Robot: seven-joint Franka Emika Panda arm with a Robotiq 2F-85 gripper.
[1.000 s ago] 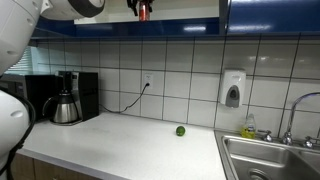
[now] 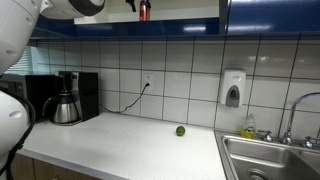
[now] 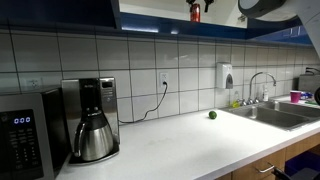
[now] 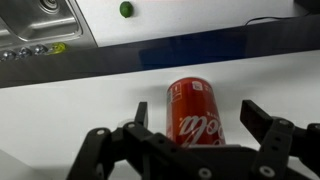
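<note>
A red can with white Cola lettering [image 4: 195,108] stands on the white shelf above the counter. The same can shows at the top of exterior view 1 [image 2: 144,10] and of exterior view 2 [image 3: 196,13]. My gripper is open, its dark fingers [image 4: 141,114] spread wide to either side of the can in the wrist view. Clear gaps separate both fingers from the can. In the exterior views the gripper is partly cut off by the top edge.
Below the blue-edged shelf [image 2: 190,24], a small green object [image 2: 181,130] lies on the white counter [image 2: 135,145]. A sink [image 2: 262,160] lies at the right; a coffee maker [image 3: 93,125] and a microwave [image 3: 30,135] stand left. Most of the counter is clear.
In exterior view 1 my gripper has barely moved and is still at the can. More of the can shows now, and it stays in place on the shelf.
</note>
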